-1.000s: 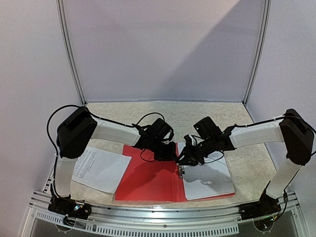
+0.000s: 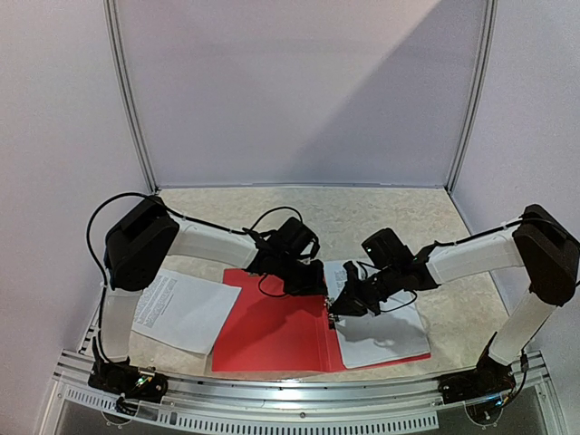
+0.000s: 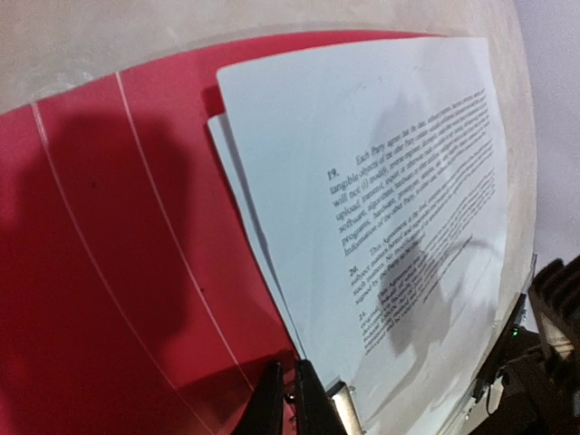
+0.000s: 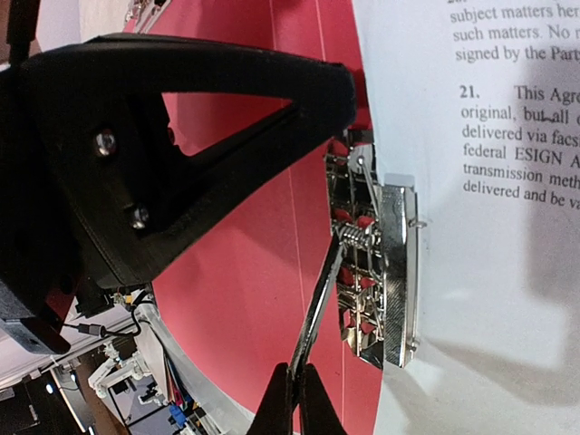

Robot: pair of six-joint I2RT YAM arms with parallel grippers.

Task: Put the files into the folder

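Observation:
An open red folder (image 2: 263,335) lies centred on the table, white printed sheets (image 2: 381,335) on its right half, seen stacked in the left wrist view (image 3: 381,181). A metal clip mechanism (image 4: 399,272) sits along the spine at the sheets' left edge. My left gripper (image 2: 315,285) is shut at the spine's upper part; in its wrist view only dark fingertips show at the bottom, beside the clip. My right gripper (image 2: 340,308) is shut low over the clip; in its wrist view the clip's thin metal lever runs from the spring to the fingertips.
More loose printed sheets (image 2: 181,308) lie at the left, next to the folder. The back of the table (image 2: 381,208) is clear. Pale walls surround the workspace on the sides and back.
My right arm has shifted slightly toward the front and right along the clip. My left arm stays where it was.

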